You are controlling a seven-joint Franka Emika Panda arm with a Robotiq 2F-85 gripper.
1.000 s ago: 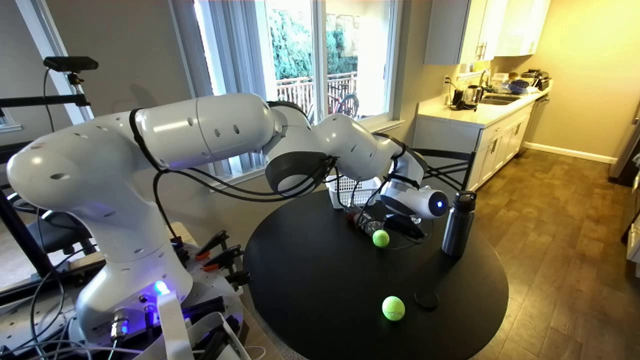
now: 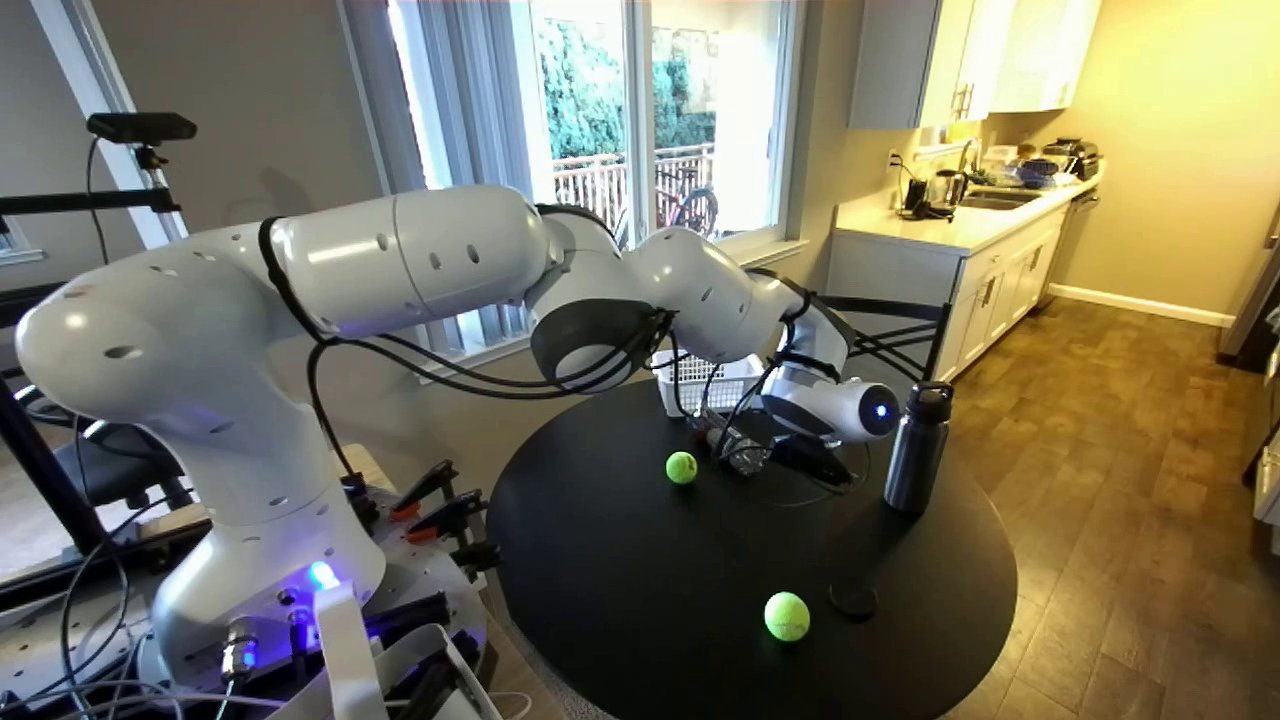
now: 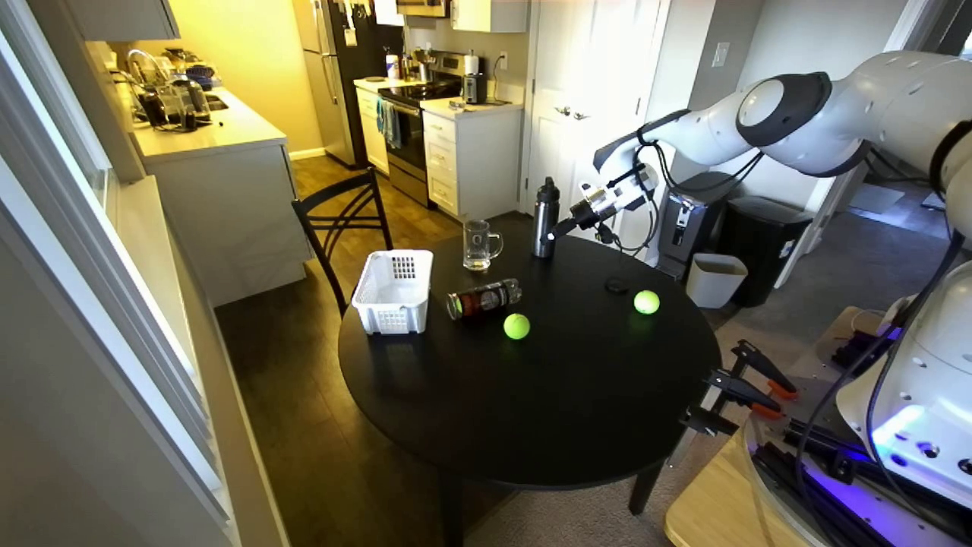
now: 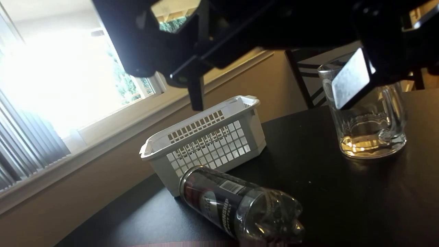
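Note:
My gripper (image 3: 581, 233) is above the far part of the round black table, open with nothing between its fingers. In the wrist view one pale finger pad (image 4: 352, 80) appears in front of the glass mug (image 4: 370, 127). A clear tennis ball can (image 4: 242, 201) with a dark label lies on its side by the white basket (image 4: 210, 140). One tennis ball (image 3: 516, 327) rests on the table close to the can. Another tennis ball (image 2: 787, 616) lies apart, beside a black round lid (image 2: 854, 600).
A dark metal bottle (image 3: 546, 219) stands upright near the gripper, a collision risk. Cables hang loosely from the wrist. Much of the black table (image 3: 547, 410) on the robot's side is bare. A black chair (image 3: 346, 219) stands behind the table.
The tennis ball near the can has moved left in exterior view 1, away from the can's clear end. My arm has barely shifted; the other ball is where it was.

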